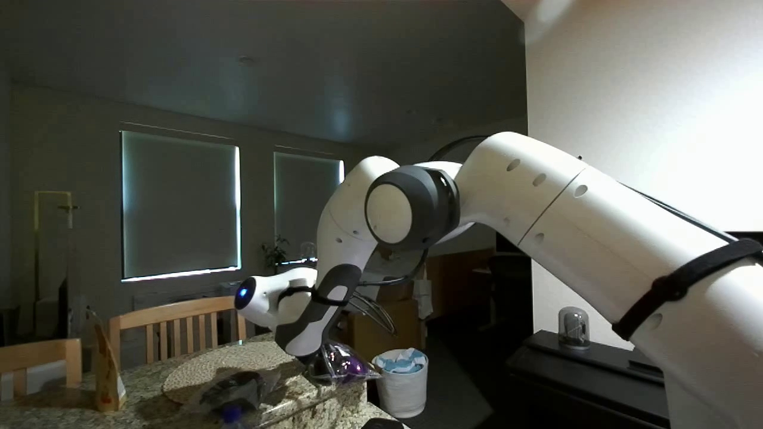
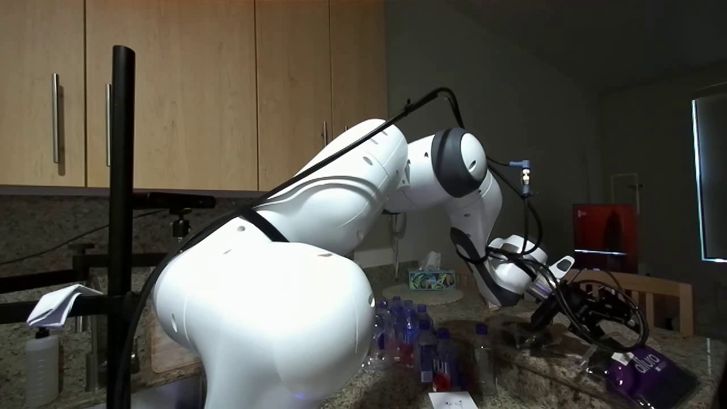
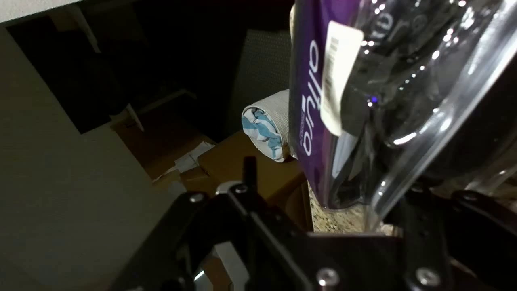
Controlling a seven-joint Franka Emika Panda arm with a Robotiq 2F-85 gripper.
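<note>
A clear plastic bag with a purple "altura" card [image 3: 310, 106] and dark contents fills the right of the wrist view. My gripper is at the bottom there, its black fingers [image 3: 250, 174] apart, with the bag's lower edge reaching into the gap. The bag hides part of the right finger, and I cannot tell how firmly they touch. In exterior view 1 the bag [image 1: 350, 366] is at the counter's end, below the wrist; the gripper is mostly hidden. In exterior view 2 the purple card [image 2: 651, 375] is at the lower right, close below the black gripper hardware.
A white bin [image 1: 402, 386] with a blue-and-white liner stands on the floor beyond the counter's end. Another dark plastic-wrapped item [image 1: 232, 389] lies on the counter near a round woven mat [image 1: 193, 372]. Several bottles [image 2: 426, 341] crowd the counter behind the arm.
</note>
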